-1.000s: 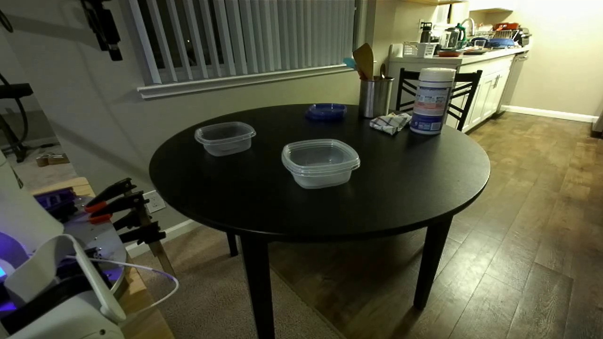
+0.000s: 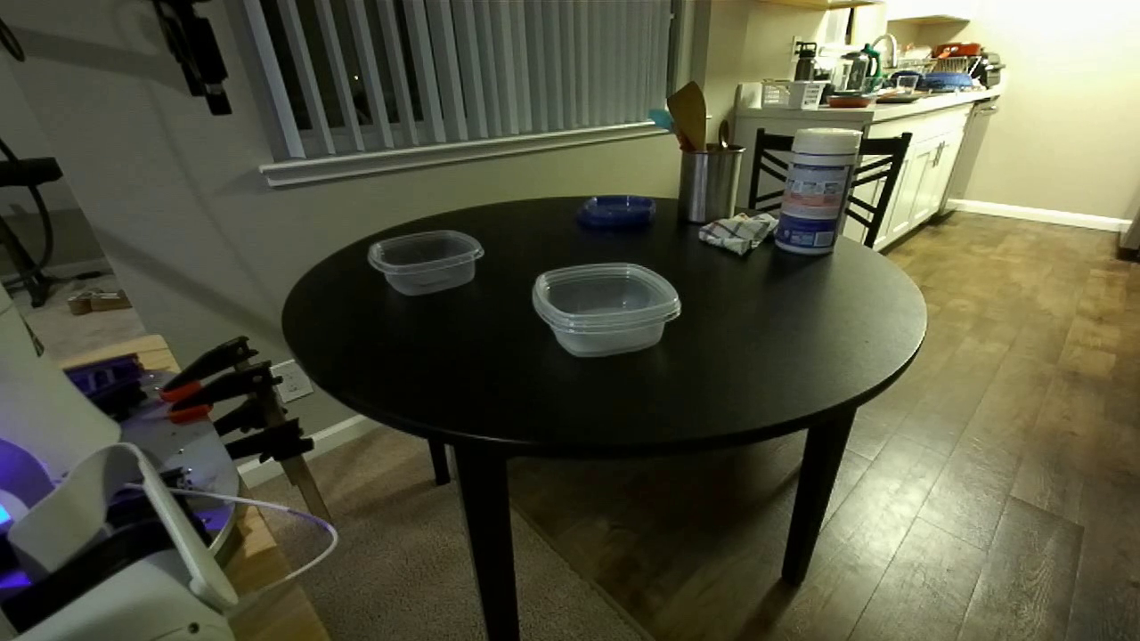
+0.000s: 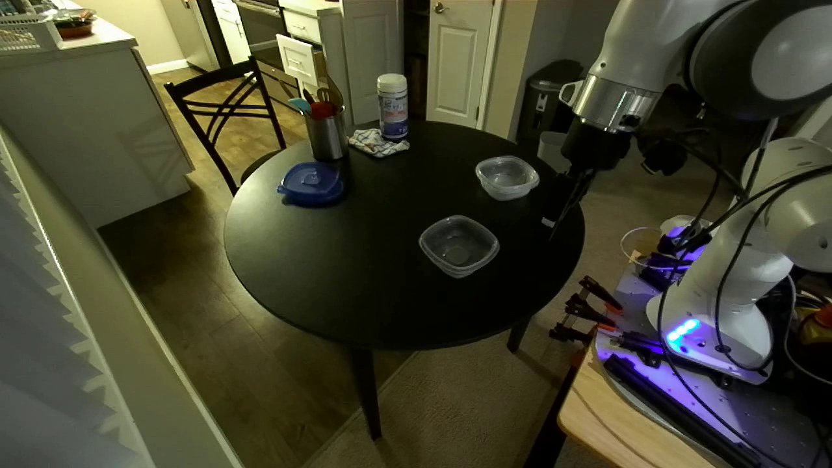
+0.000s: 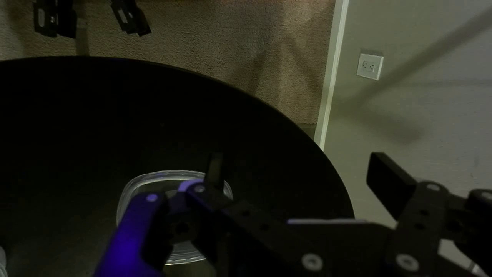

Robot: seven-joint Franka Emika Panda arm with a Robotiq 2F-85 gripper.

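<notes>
Two clear plastic containers sit apart on the dark round table. One (image 2: 425,263) stands toward the window side; the other (image 2: 606,310), with a doubled rim like nested tubs, is nearer the middle. In exterior view 2 they appear as the nearer container (image 3: 458,246) and the farther container (image 3: 507,178). My gripper (image 3: 554,223) points downward above the table's edge, clear of both. From the wrist, the gripper is open, its fingers wide apart with nothing between them. A container rim (image 4: 173,174) shows below, partly hidden by the left finger.
A blue lidded container (image 3: 312,184), a metal utensil holder (image 3: 327,135), a checked cloth (image 3: 377,143) and a wipes canister (image 3: 393,106) stand toward the far side. A chair (image 3: 226,117) is beyond them. The table's front (image 2: 748,363) is bare.
</notes>
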